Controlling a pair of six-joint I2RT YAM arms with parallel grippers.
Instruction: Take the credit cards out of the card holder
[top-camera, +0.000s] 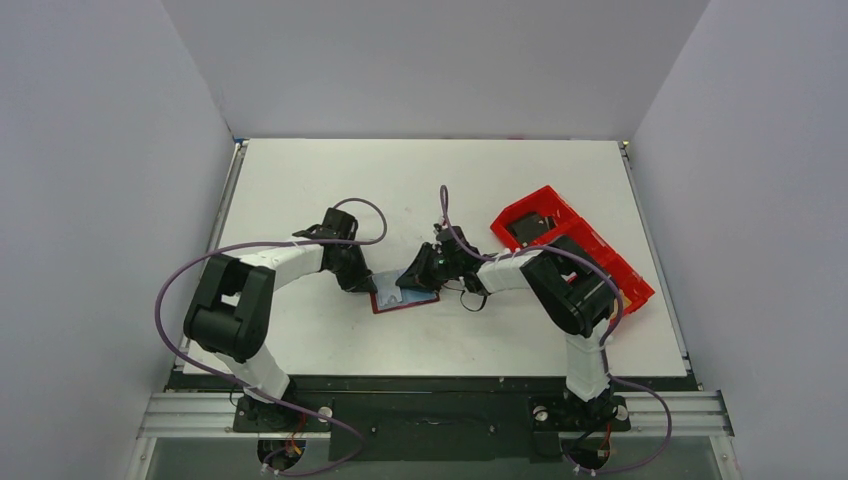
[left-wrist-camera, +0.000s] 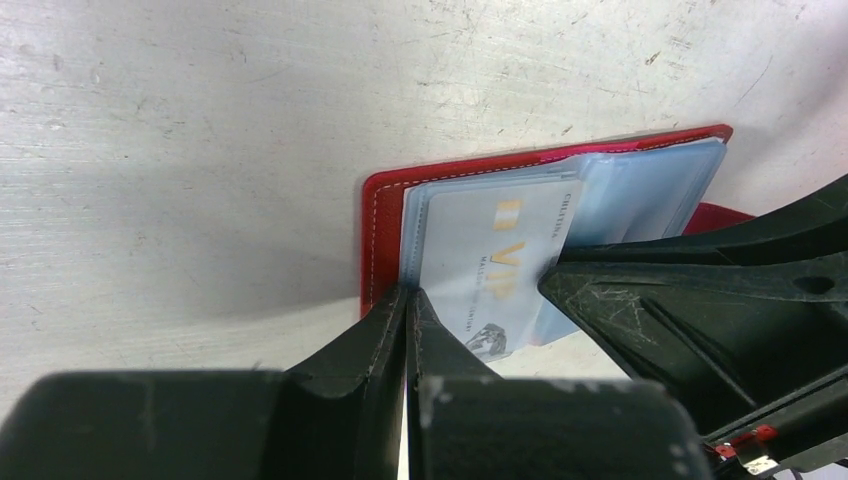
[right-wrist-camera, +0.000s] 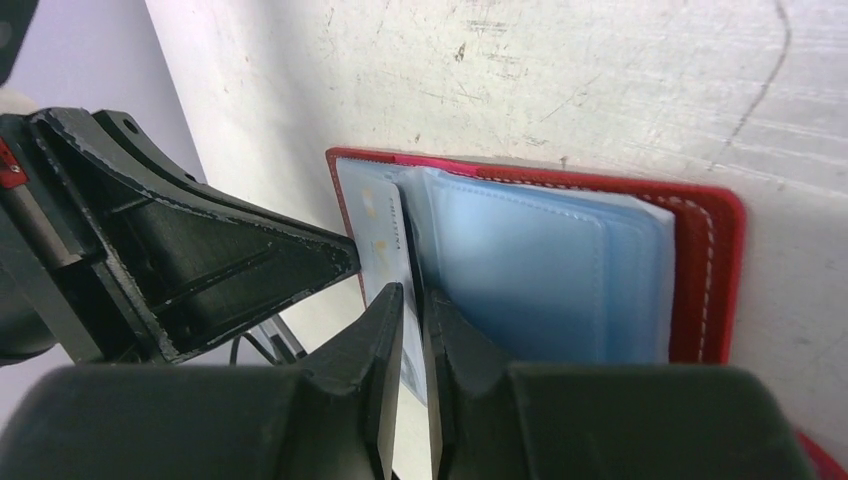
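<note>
The red card holder (top-camera: 408, 306) lies open on the table between my arms, with clear bluish sleeves (right-wrist-camera: 545, 265) on it. A pale VIP card (left-wrist-camera: 492, 255) with gold print covers its left half in the left wrist view. At the holder's left edge my left gripper is shut, its tips at the sleeve edge; whether they pinch any of it is hidden. My right gripper stands slightly open over the middle, its fingers close about the card's right edge. A narrow pale strip shows between them, with no firm grip visible.
A red tray with compartments (top-camera: 612, 262) stands at the right of the table, partly beneath my right arm. Open tabletop (top-camera: 400, 175) lies behind the holder and in front of it.
</note>
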